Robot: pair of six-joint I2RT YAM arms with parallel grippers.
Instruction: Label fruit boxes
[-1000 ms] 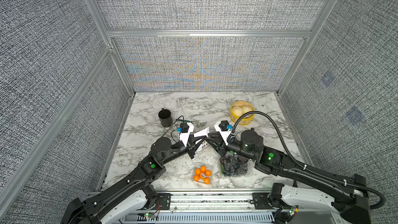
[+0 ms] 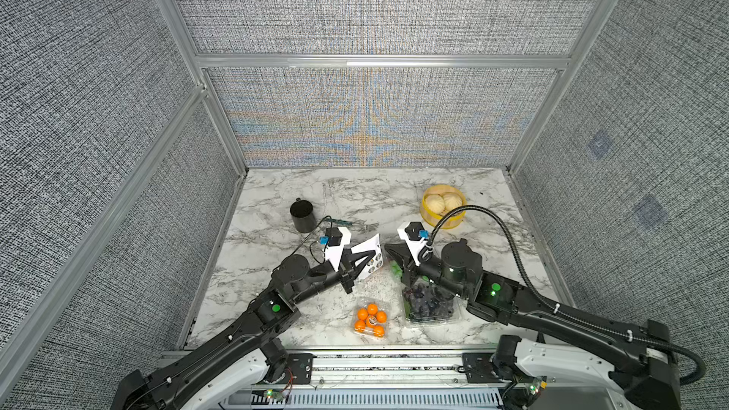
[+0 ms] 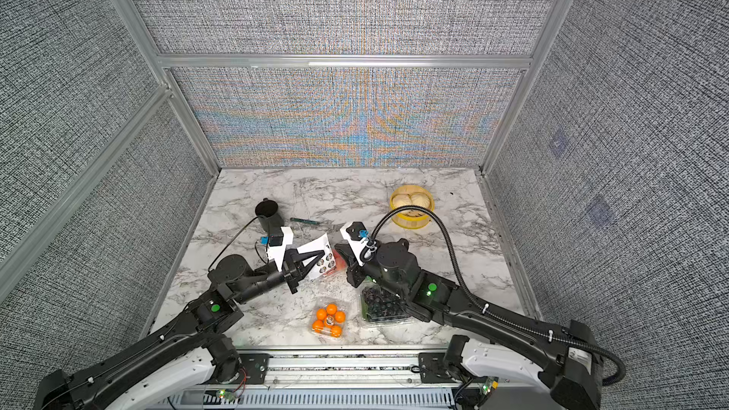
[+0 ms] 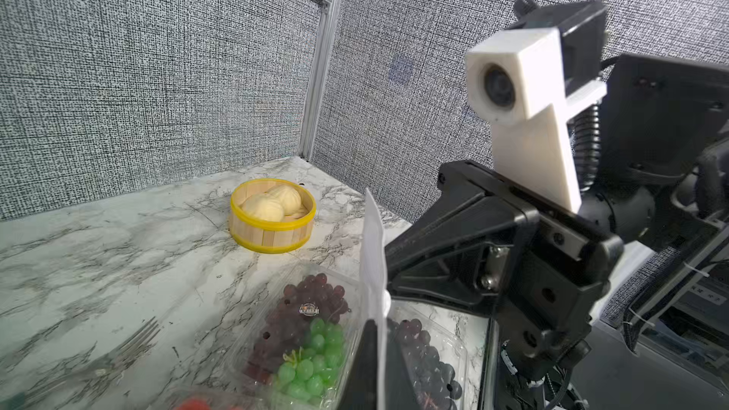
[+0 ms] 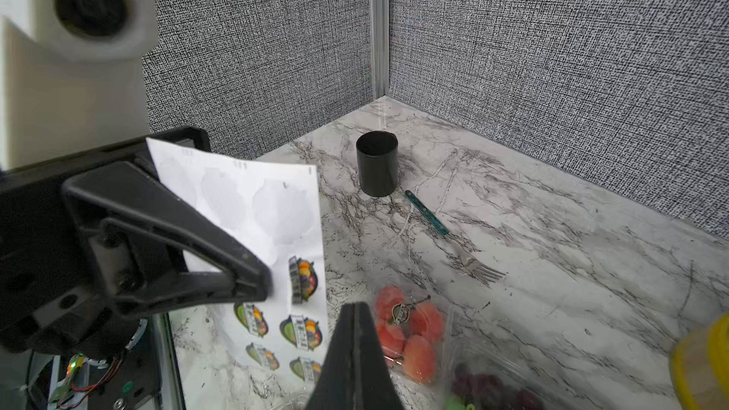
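Observation:
My left gripper (image 2: 373,255) is shut on a white label sheet (image 5: 284,212), held upright above the table. Several round fruit labels (image 5: 301,331) remain on its lower part; one label (image 5: 303,279) looks lifted at its left edge. Just right of the sheet, my right gripper is shut, nothing showing between its fingers. Below stand clear boxes: orange fruit (image 2: 370,319) with a label, dark grapes (image 2: 427,302) partly hidden by the right arm, red and green grapes (image 4: 315,357) with a label, and pinkish-red fruit (image 5: 410,330) with a label.
A black mug (image 2: 302,215) and a fork with a teal handle (image 5: 426,212) lie toward the back left. A round steamer with buns (image 4: 272,215) stands at the back right. Bare marble table (image 2: 265,288) shows at the left.
The right gripper's tips were at the sheet's right edge and are now slightly apart from it, to the right. The left arm has shifted slightly left with the sheet.

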